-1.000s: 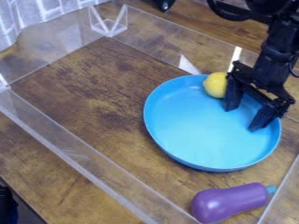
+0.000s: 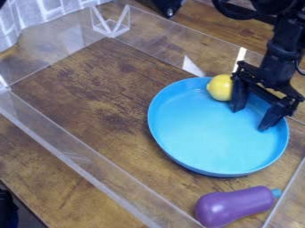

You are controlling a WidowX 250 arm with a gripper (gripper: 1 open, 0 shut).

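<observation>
A black gripper point(image 2: 261, 91) reaches in from the upper right, open, over the back-right part of a round blue plate point(image 2: 209, 134). A yellow ball-like object point(image 2: 219, 87) rests at the plate's back edge, just left of the gripper's fingers, which partly overlap it in view; whether they touch it cannot be told. A purple eggplant point(image 2: 233, 206) lies in front of the plate at the bottom right.
Clear plastic walls run around the wooden surface point(image 2: 89, 89). The left part of that surface is bare. A clear plastic corner bracket sits at the upper left.
The gripper and yellow object have barely moved; the plate appears shifted very slightly.
</observation>
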